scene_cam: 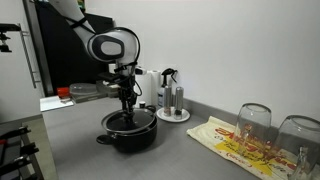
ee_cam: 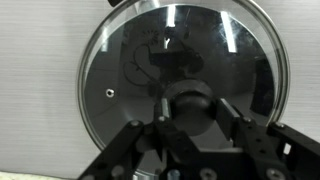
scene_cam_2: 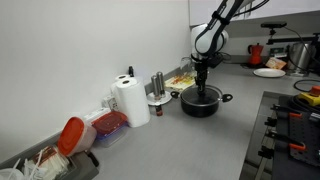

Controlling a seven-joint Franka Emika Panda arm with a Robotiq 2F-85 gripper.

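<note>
A black pot (scene_cam: 134, 139) with two side handles stands on the grey table. Its glass lid (ee_cam: 120, 75) lies over the pot's opening; whether the rim is fully seated cannot be told. In the wrist view the lid's round black knob (ee_cam: 191, 104) sits between the fingertips. My gripper (scene_cam: 129, 112) points straight down above the lid and is shut on that knob. From the other side, the pot (scene_cam_2: 201, 106) shows beneath the gripper (scene_cam_2: 201, 88) as well.
Behind the pot, a white plate (scene_cam: 181, 118) carries grinders and bottles. A paper towel roll (scene_cam_2: 132, 101) stands near it. Two upturned glasses (scene_cam: 253, 126) and a yellow cloth (scene_cam: 226, 142) lie to the right. Table in front is clear.
</note>
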